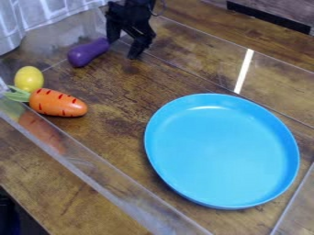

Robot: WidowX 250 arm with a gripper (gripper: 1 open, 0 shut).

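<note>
The black gripper (130, 35) hangs at the top centre of the camera view, open, its fingers just right of and above a purple eggplant (86, 52) lying on the wooden table. A toy orange carrot (58, 103) with green leaves and a yellow lemon (28, 78) lie at the left. A large round blue plate (221, 150) fills the lower right.
Clear plastic strips or walls (84, 189) edge the work area on the left and right. A curtain-like white object (25, 20) is at the top left. The middle of the table and the upper right are bare.
</note>
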